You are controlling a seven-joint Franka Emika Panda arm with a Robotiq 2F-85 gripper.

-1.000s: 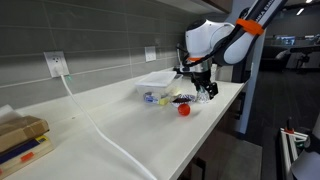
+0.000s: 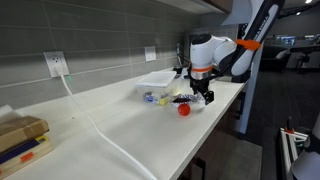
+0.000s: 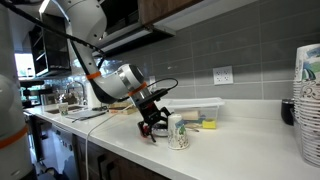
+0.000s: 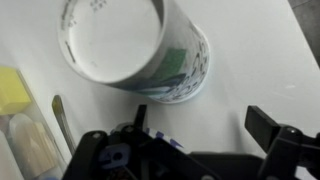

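A white cup (image 4: 150, 40) with a greenish printed label stands upside down in the wrist view, just ahead of my gripper. My gripper's fingers are spread apart, with counter and the edge of a purple-and-white bowl showing between them. In exterior view 2 the same patterned cup (image 3: 178, 134) is beside the gripper (image 3: 153, 126), on its right. The gripper (image 2: 199, 94) is low over the counter's right part in exterior view 1, where it partly hides the cup.
A red round object (image 2: 184, 109) sits on the white counter (image 2: 110, 130), close to the gripper. Behind are a clear white bin (image 2: 155, 82) and a yellow block (image 3: 209, 125). Boxes (image 2: 22, 140) occupy the far left; the counter's middle is clear.
The arm has come down somewhat in exterior view 1, bringing the gripper closer to the counter near the cup. The red object and the bin look unmoved.
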